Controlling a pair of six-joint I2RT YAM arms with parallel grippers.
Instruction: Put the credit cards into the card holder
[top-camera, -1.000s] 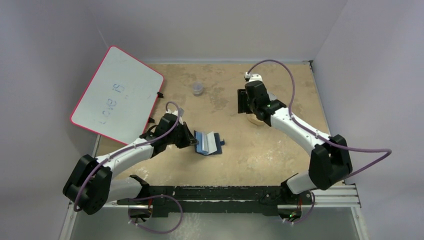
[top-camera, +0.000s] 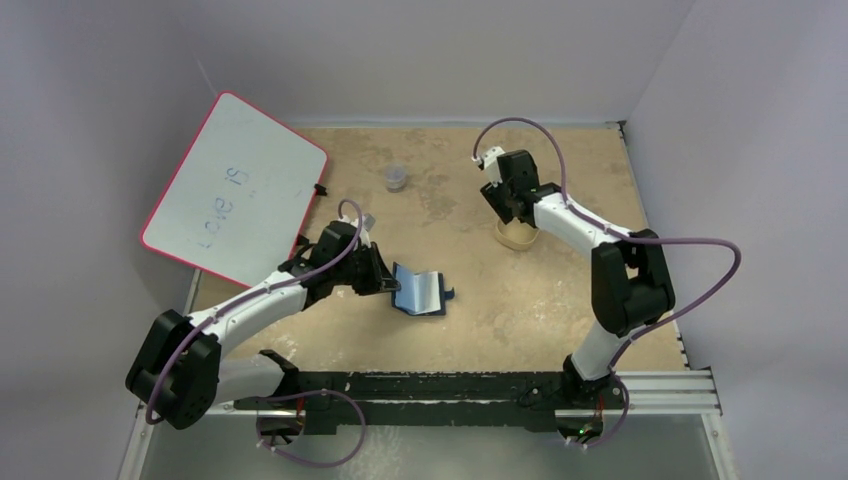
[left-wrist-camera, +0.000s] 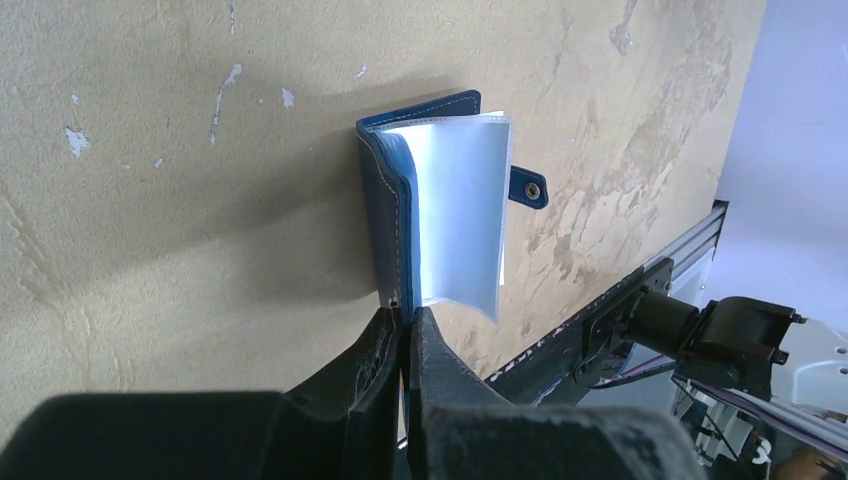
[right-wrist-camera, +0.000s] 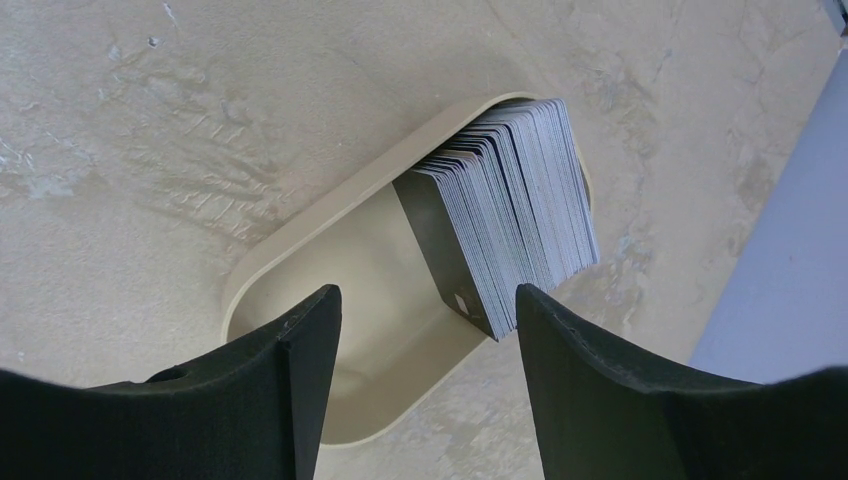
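The dark blue card holder (left-wrist-camera: 386, 220) stands partly open on the table, its clear sleeves (left-wrist-camera: 465, 210) fanned to one side. My left gripper is shut on its blue spine edge, a thin blue strip showing between the fingers. In the right wrist view, a packed row of credit cards (right-wrist-camera: 515, 190) leans at one end of an oval beige bin (right-wrist-camera: 330, 212). Over that bin my right gripper is open, nothing between its fingers; the cards lie ahead of the fingertips, close to the right one. From above, the right arm hides the cards.
A whiteboard (top-camera: 235, 190) with a pink rim lies along the left side. At the back stands a small clear cup (top-camera: 396, 178). The table (top-camera: 465, 260) is bare between the card holder and the bin. A grey wall (top-camera: 740, 220) rises on the right.
My right gripper and arm have shifted inward and turned over the bin. The card holder's sleeves have swung slightly and the holder has moved a little right; the left arm is nearly still.
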